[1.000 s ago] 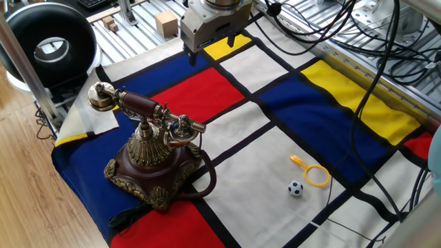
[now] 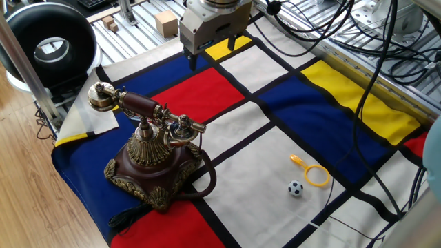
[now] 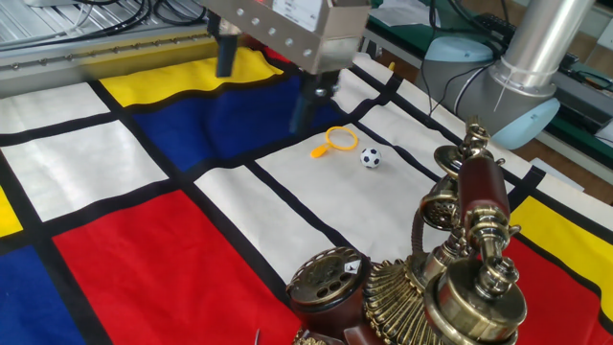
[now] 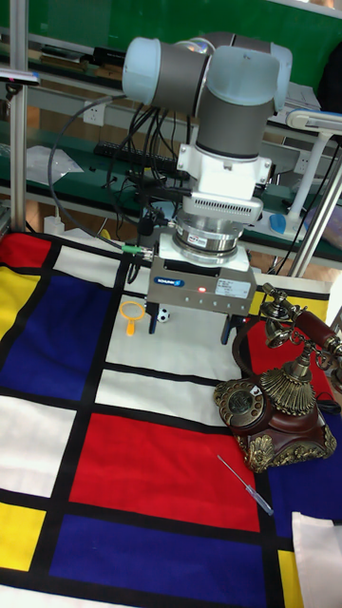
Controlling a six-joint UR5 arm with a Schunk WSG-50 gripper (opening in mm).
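Above the cloth hangs my gripper (image 2: 212,54), open, its two dark fingers (image 4: 153,318) wide apart and nothing between them. An ornate brown and brass telephone (image 2: 150,160) stands upright on the cloth, its handset in the cradle. A small black-and-white football (image 2: 295,188) lies beside a yellow-rimmed magnifying glass (image 2: 316,176) on a pale panel. In exterior view 3 a screwdriver (image 4: 246,484) with a clear handle rests across the red panel's edge near the telephone. The bottom edge of the picture cuts off most of the screwdriver in exterior view 2.
The cloth (image 2: 200,96) has red, blue, yellow and white panels with black bands. Black cables (image 2: 358,124) hang at the right in exterior view 1. A cardboard box (image 2: 166,23) stands past the cloth's far edge. Open cloth lies left of the telephone in exterior view 3.
My gripper sits very slightly lower than before, still open. The telephone, football and magnifying glass have not moved.
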